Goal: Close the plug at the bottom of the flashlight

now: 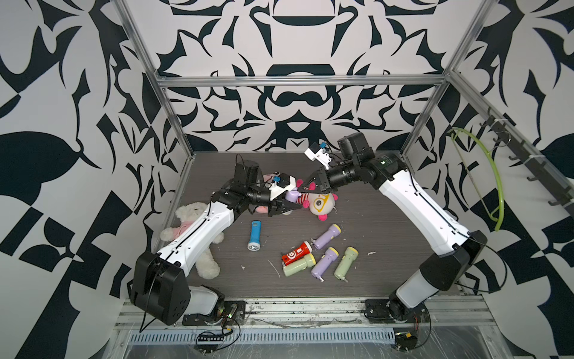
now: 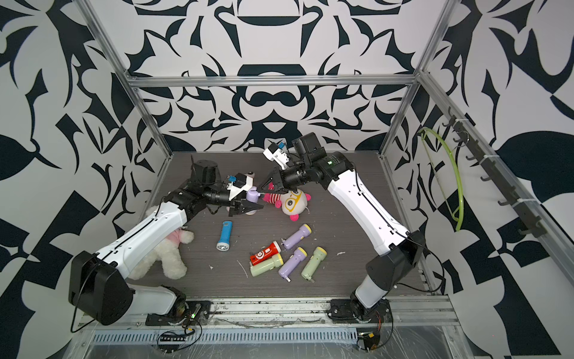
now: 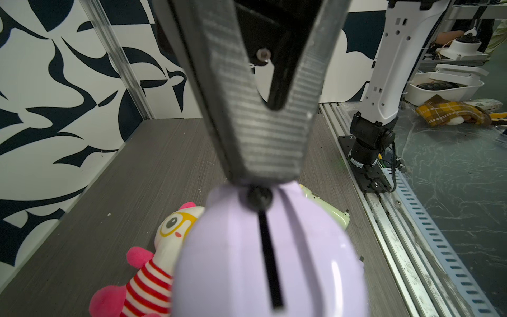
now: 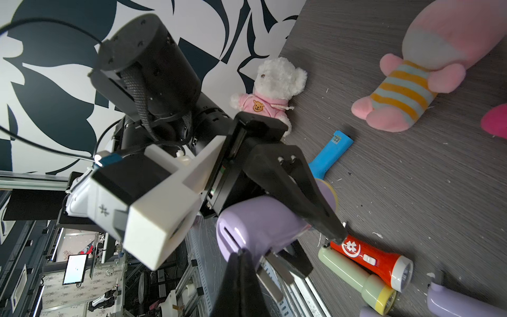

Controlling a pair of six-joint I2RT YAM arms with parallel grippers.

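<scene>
A lilac flashlight [image 4: 258, 227] is raised over the table between my arms, with my left gripper [image 1: 287, 203] around it. In the left wrist view, its rounded end [image 3: 269, 253], with a dark slot, fills the lower middle below a grey finger. My right gripper [image 2: 263, 186] is shut just above the flashlight, its dark fingertips at that rounded end in the right wrist view; nothing shows between them.
Red [image 1: 296, 252], blue [image 1: 254, 235], green [image 1: 346, 263] and other lilac flashlights [image 1: 326, 237] lie on the table. A white bear [image 2: 167, 256] lies at left, plush toys [image 2: 294, 202] behind. The table's right side is mostly clear.
</scene>
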